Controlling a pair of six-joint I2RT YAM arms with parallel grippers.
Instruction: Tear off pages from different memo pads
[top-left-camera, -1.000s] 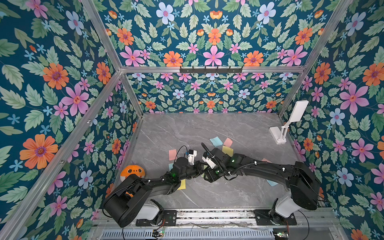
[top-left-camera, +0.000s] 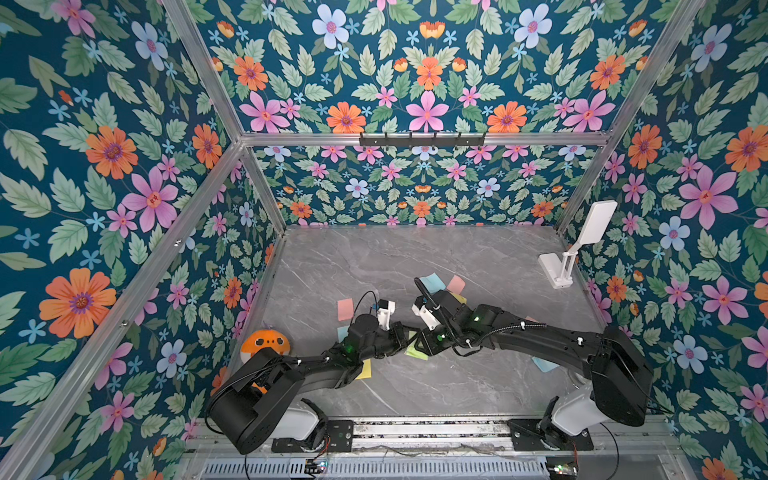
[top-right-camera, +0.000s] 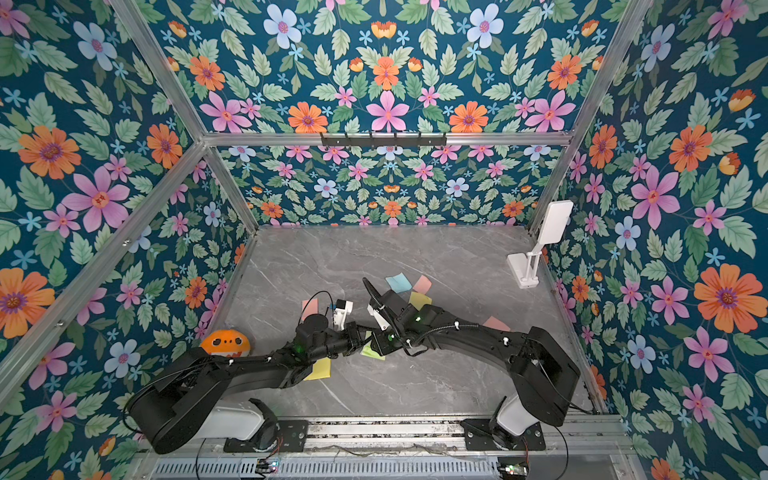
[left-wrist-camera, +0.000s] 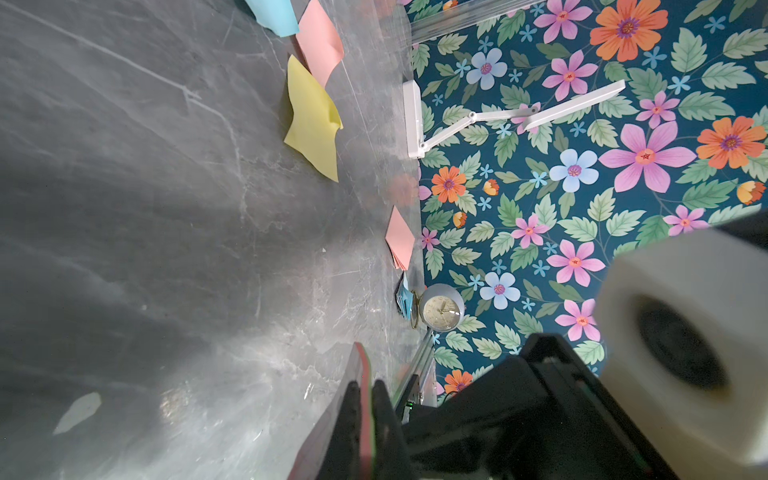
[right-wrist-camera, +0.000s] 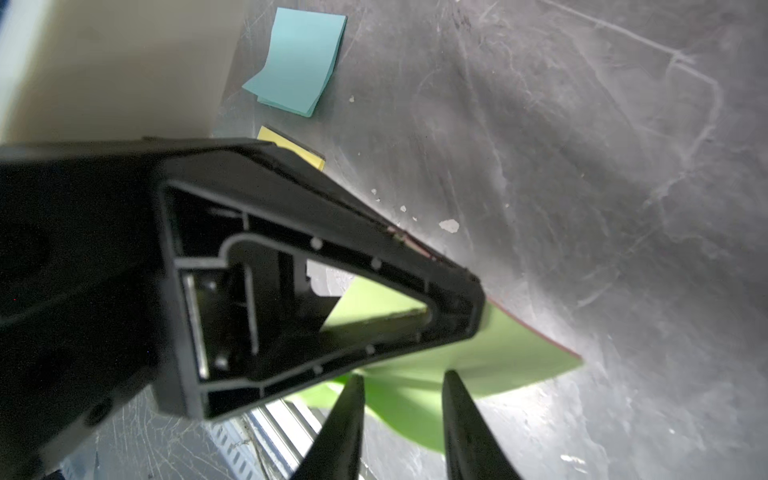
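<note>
Between the two arms, low over the table's middle, a green memo pad (right-wrist-camera: 528, 352) with a reddish edge is pinched in my left gripper. Only its thin edge shows between those shut fingers in the left wrist view. My right gripper is close beside it, its two narrow fingertips (right-wrist-camera: 460, 428) apart. Green paper shows in the gap and behind them; whether any sheet sits between the fingers or only beyond them is unclear. From above, the arms hide part of the green paper (top-left-camera: 416, 351).
Blue (top-left-camera: 433, 281), pink (top-left-camera: 456, 285) and yellow (top-right-camera: 419, 300) memo papers lie behind the right arm. Other pads lie near the left arm, including a pink one (top-left-camera: 345, 309). A white lamp (top-left-camera: 556, 270) stands at right, an orange object (top-left-camera: 266, 342) at left. The table's rear is clear.
My right gripper has shifted slightly right, away from the left one, and more green paper shows below it from above. The left arm has hardly moved.
</note>
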